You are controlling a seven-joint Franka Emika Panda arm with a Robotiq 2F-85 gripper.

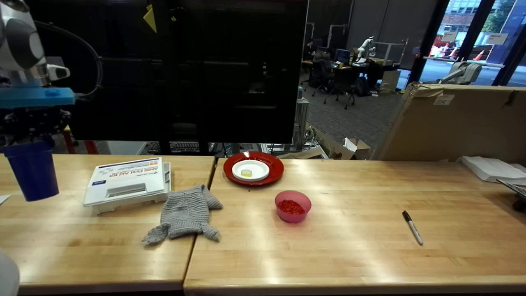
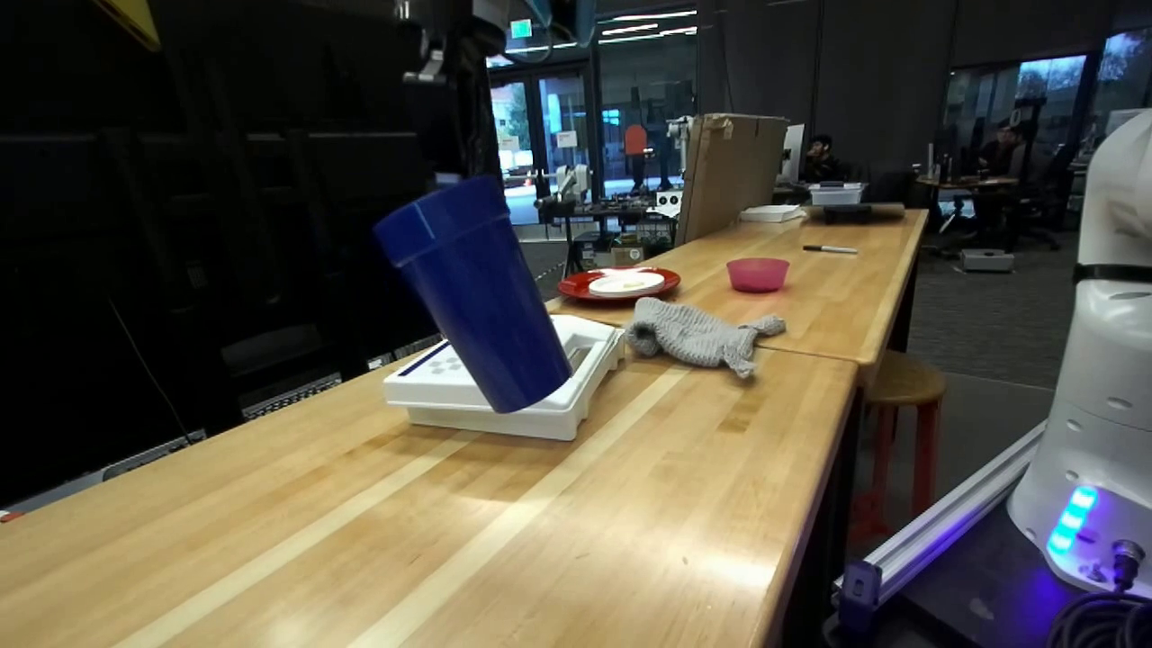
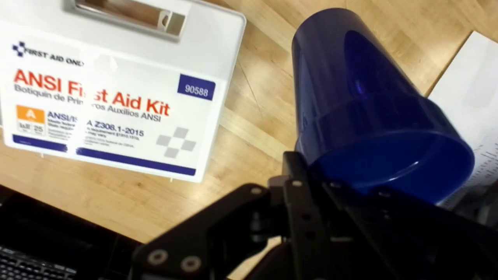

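A dark blue cup hangs tilted in the air above the left part of the table, its wide rim uppermost. My gripper is shut on the cup's rim, as the wrist view shows. In that view the cup has its mouth toward the camera, and no contents show in the part of the inside that is visible. In exterior view 1 the cup is at the far left, clear of the tabletop.
Close by lies a white first aid kit, with a grey knitted cloth beside it. Farther along are a red plate bearing a white plate, a pink bowl of red bits and a marker. Table space right of the bowl is mostly clear.
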